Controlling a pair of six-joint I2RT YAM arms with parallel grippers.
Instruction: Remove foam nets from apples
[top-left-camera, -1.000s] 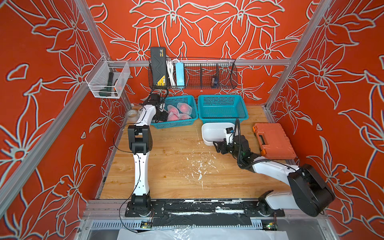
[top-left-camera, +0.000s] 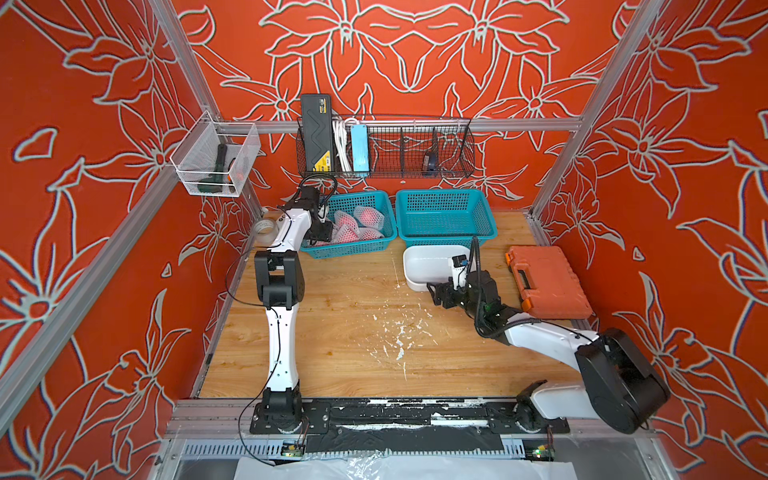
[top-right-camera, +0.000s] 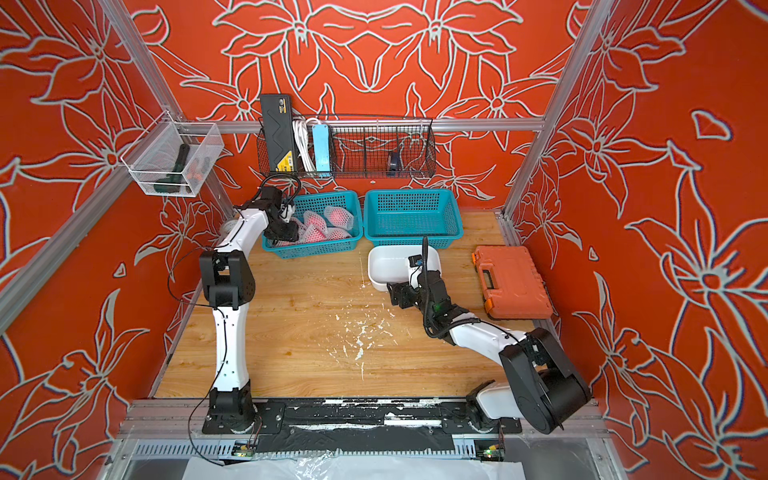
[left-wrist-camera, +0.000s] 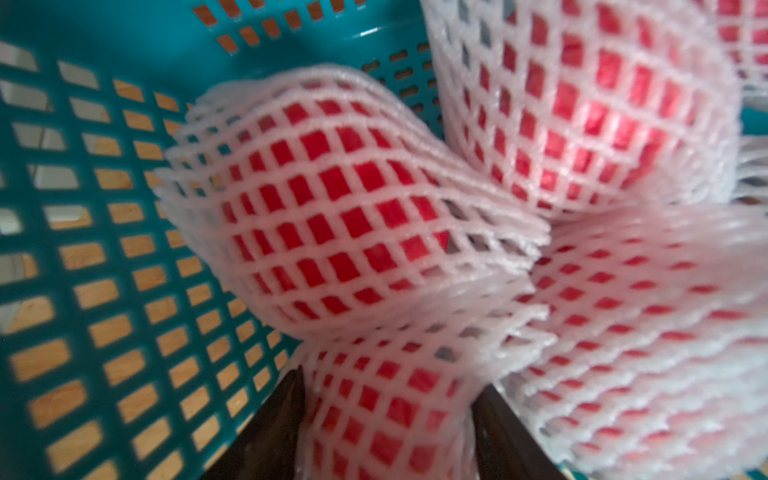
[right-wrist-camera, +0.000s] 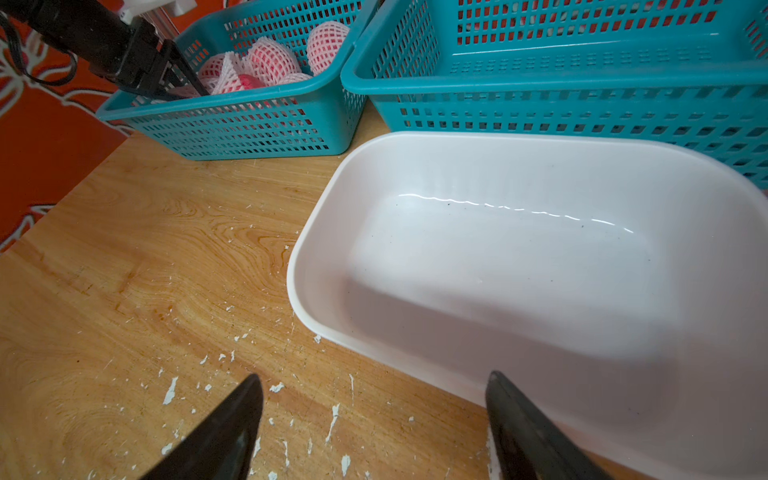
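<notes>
In the left teal basket (top-left-camera: 368, 242) lie several red apples, each in a white foam net. My left gripper is down inside it, one finger on each side of a netted apple (left-wrist-camera: 384, 424) at the bottom of the left wrist view. Both fingers come right up to the net; whether they press on it is unclear. Just beyond lies another netted apple (left-wrist-camera: 328, 200), with more to the right. At the white tub's near side, my right gripper stands open and empty. The white tub (right-wrist-camera: 512, 264) is empty.
Beside the apple basket stands an empty teal basket (top-left-camera: 445, 216). An orange case (top-left-camera: 548, 280) lies at the right. White scraps (top-left-camera: 400, 332) are scattered over the middle of the table, which is otherwise clear. A roll of tape (top-left-camera: 266, 232) sits by the left wall.
My left gripper has shifted slightly within the apple basket. The right arm, the tub and the baskets have stayed where they were.
</notes>
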